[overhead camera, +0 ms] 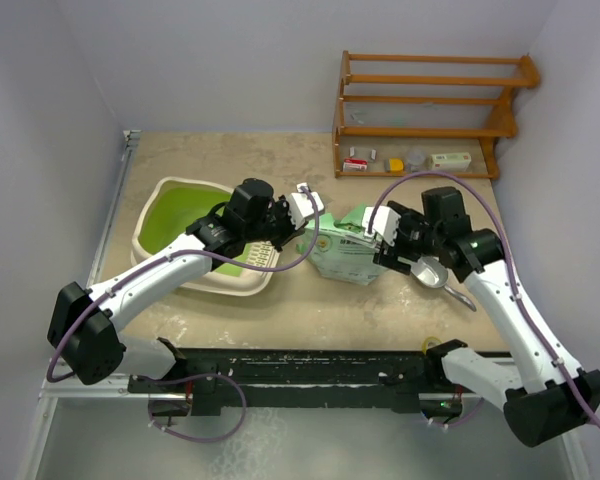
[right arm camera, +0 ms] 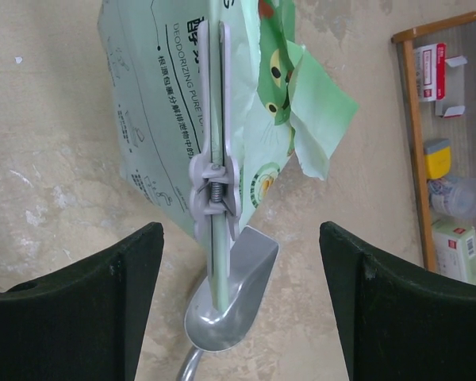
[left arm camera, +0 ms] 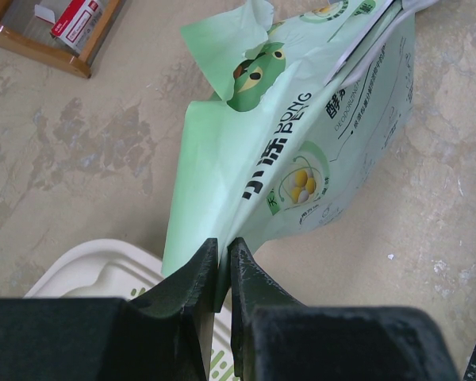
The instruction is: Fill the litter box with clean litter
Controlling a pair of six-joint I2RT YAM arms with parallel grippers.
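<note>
The pale green litter bag [overhead camera: 342, 258] stands mid-table between the grippers. My left gripper is shut on the end of its folded top edge. A lilac clip [right arm camera: 216, 190] sits along the opposite end of that edge, and my right gripper is open around this end, fingers apart on either side. The green-lined litter box [overhead camera: 180, 215] lies at left, partly hidden by the left arm. A metal scoop [right arm camera: 226, 313] lies on the table to the right of the bag, below the right gripper.
A wooden rack [overhead camera: 425, 78] with small boxes and containers stands at the back right. The table [overhead camera: 230, 325] is clear along its front, and walls enclose the sides and back.
</note>
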